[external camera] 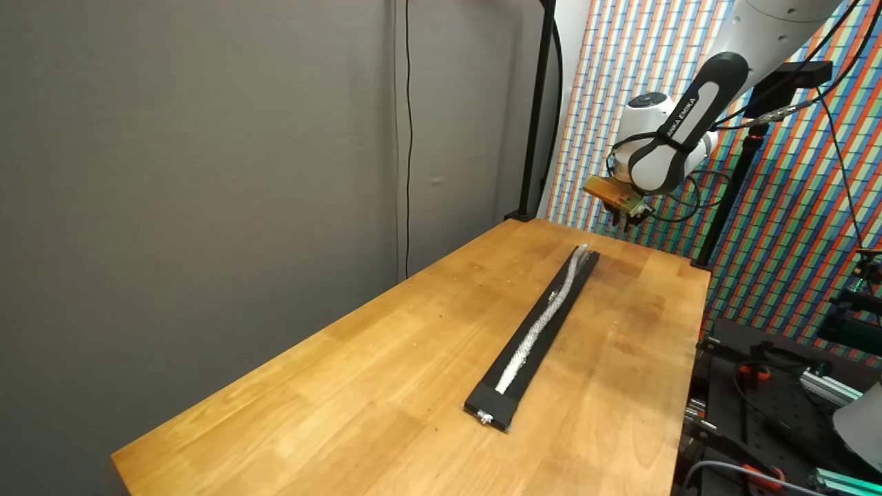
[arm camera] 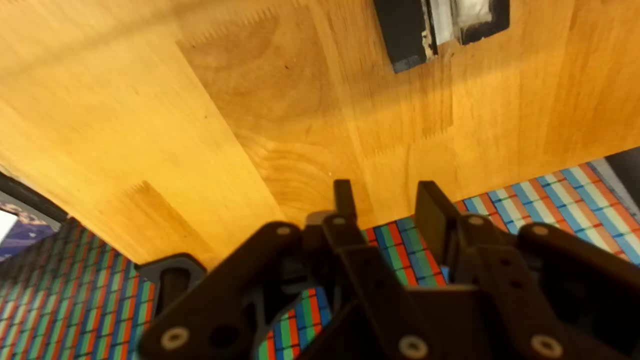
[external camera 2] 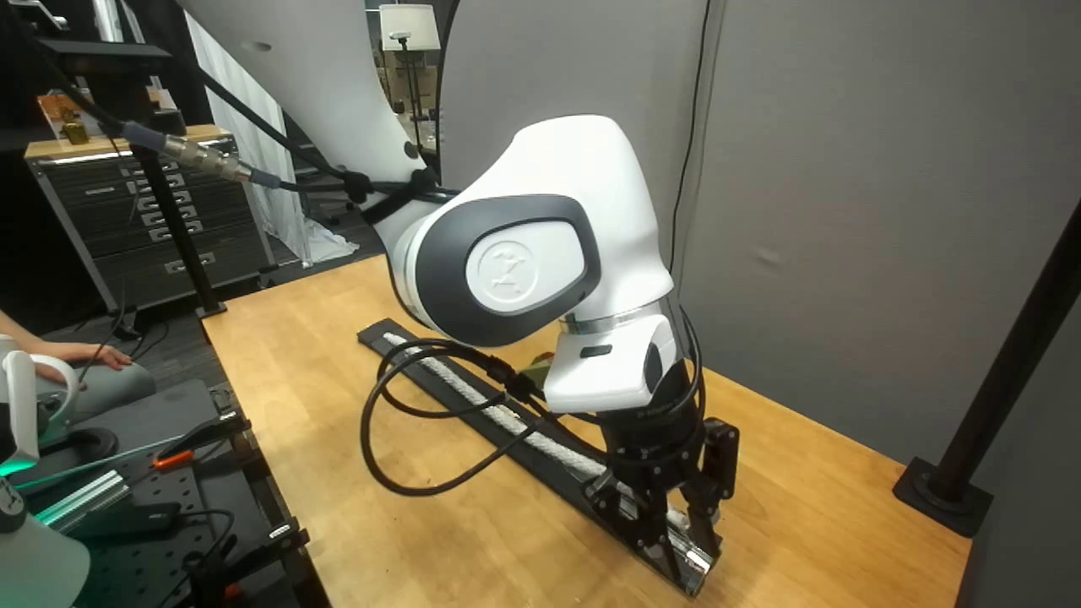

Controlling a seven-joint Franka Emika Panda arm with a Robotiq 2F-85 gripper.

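Observation:
A long black strip (external camera: pixel 537 335) lies on the wooden table, with a white braided cord (external camera: pixel 541 322) along its channel. Above the table's far end, my gripper (external camera: pixel 626 224) hangs off the strip. From the wrist, the gripper stands part open, its two black fingers apart and nothing between them; the end of the strip (arm camera: pixel 405 33) shows at the top, clear of the fingertips. In the second exterior view the gripper (external camera 2: pixel 692 542) overlaps the near end of the strip (external camera 2: pixel 476 410), and the arm and cables cover part of it.
Bare table (external camera: pixel 331 397) surrounds the strip on both sides. A grey wall (external camera: pixel 248 165) runs along one long edge. Black posts (external camera: pixel 533 124) stand at the far corners. A loop of cable (external camera 2: pixel 431 491) hangs from the arm over the table.

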